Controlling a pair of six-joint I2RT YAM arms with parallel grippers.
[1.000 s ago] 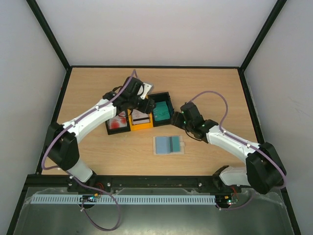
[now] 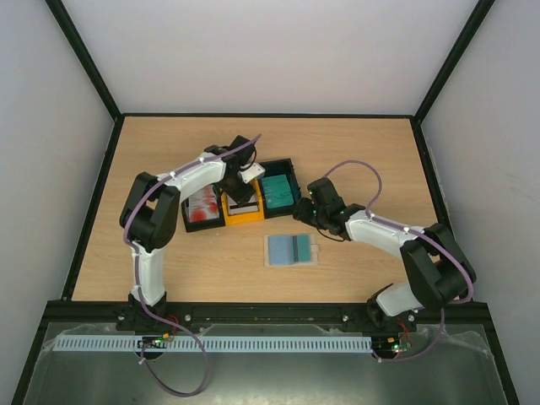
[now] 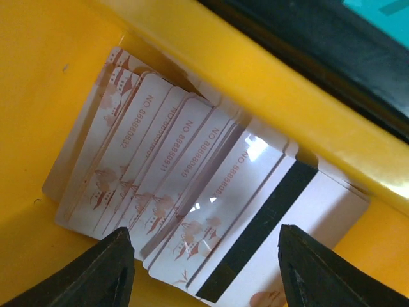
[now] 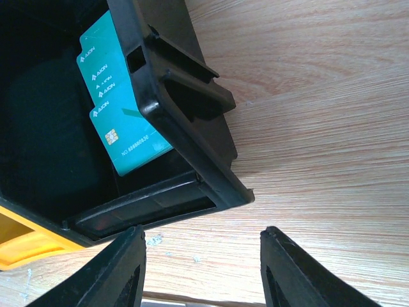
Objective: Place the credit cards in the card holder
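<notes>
White cards (image 3: 211,211), overlapping in a fanned pile, lie in the yellow bin (image 2: 244,217). Over this bin hovers my left gripper, its fingers apart and nothing between them. Teal cards (image 4: 124,125) rest in the right-hand black bin (image 4: 185,144). Just in front of that bin's corner, my right gripper is open and empty above the wood. The card holder (image 2: 291,250) lies flat on the table below the bins; it has clear sleeves with a blue section on its left and a teal one on its right.
Another black bin (image 2: 202,224) at the left holds red-and-white cards (image 2: 203,202). All three bins stand side by side. The wooden table (image 2: 194,270) is bare behind them and to the right.
My left gripper has moved left and toward the front, from between the yellow and right black bins to over the yellow one. The right arm has shifted slightly left.
</notes>
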